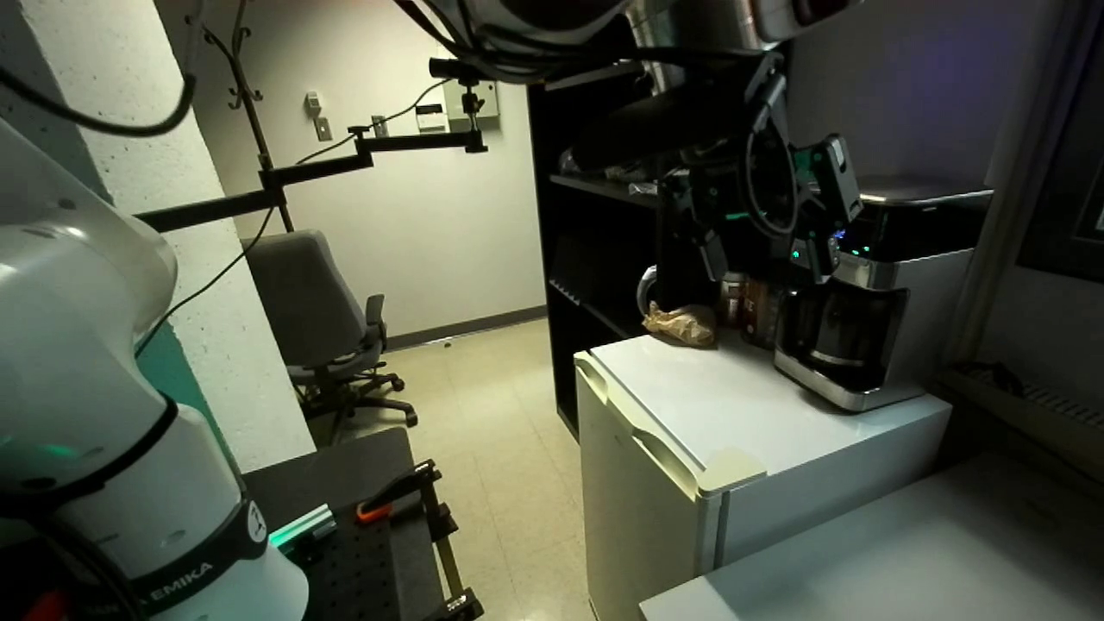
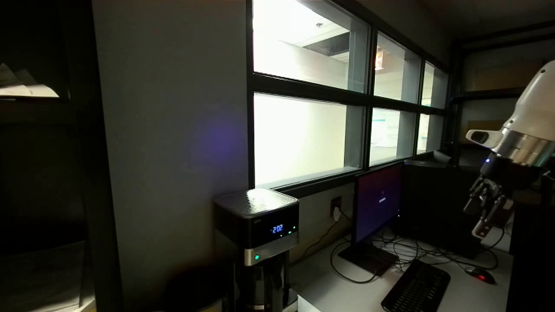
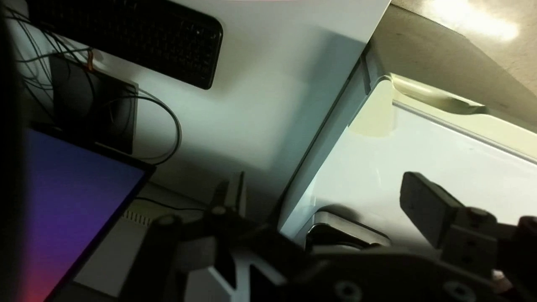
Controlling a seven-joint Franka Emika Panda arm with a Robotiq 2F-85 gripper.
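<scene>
My gripper (image 1: 768,264) hangs above the white mini fridge (image 1: 673,393) with its fingers spread and nothing between them. In the wrist view one finger pad (image 3: 428,206) shows at the right and the other stands well apart to its left. A black and silver coffee maker (image 1: 937,310) stands on the fridge, partly behind the right finger in one exterior view. Its lit display (image 2: 277,228) shows in the other exterior view, where the gripper (image 2: 476,221) is far to the right. A crumpled brown bag (image 1: 683,325) lies on the fridge top, near dim jars (image 1: 757,310).
Beside the fridge is a white desk (image 3: 261,100) with a keyboard (image 3: 151,35), a monitor (image 3: 75,201), loose cables and a mouse (image 2: 479,275). A dark shelf (image 1: 580,259) rises behind the fridge. The fridge top's front part is bare.
</scene>
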